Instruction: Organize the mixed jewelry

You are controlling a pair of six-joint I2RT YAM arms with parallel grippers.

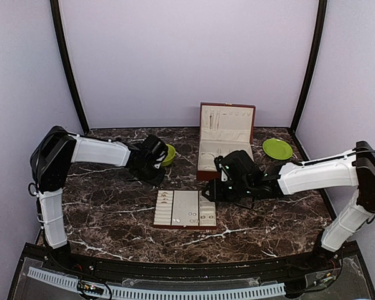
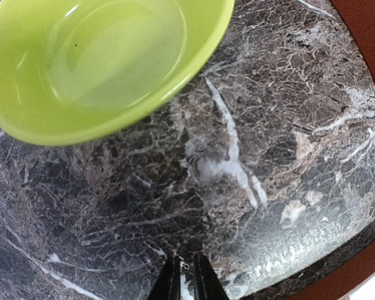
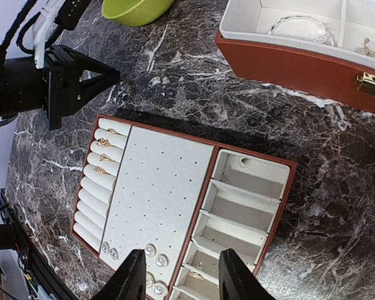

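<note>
In the left wrist view, a tiny silvery jewelry piece (image 2: 184, 265) shows at the gap between the narrowly parted fingertips of my left gripper. Whether they touch it cannot be told. That gripper points down at the marble beside the green bowl (image 2: 122, 53), whose visible inside looks empty. The jewelry tray (image 3: 169, 165) has gold rings (image 3: 104, 143) on its rolls, pearl-like earrings (image 3: 161, 260) on the middle panel and small pieces in some right-hand compartments. My right gripper stands open over the tray, nothing between its fingers.
Behind the tray stands the open jewelry box (image 1: 227, 145), with a bracelet (image 3: 300, 20) inside and necklaces on its lid. A green plate (image 1: 277, 149) lies at the back right. Bare marble (image 1: 112, 215) is free left of the tray.
</note>
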